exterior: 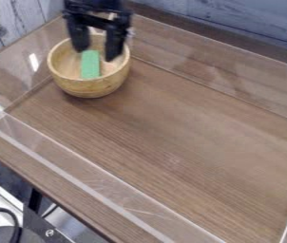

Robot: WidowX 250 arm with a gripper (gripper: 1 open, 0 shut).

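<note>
A round wooden bowl point(105, 83) sits at the upper left of the wooden surface, with a green rectangular block point(90, 64) inside it. My dark gripper point(98, 43) hangs over the bowl at its back, blurred, its two finger parts apart on either side above the green block. It looks open, and nothing shows held in it.
The wooden floor point(184, 161) is clear across the middle and right. Pale walls stand along the back and far left. A dark cable loop point(7, 214) lies at the lower left corner.
</note>
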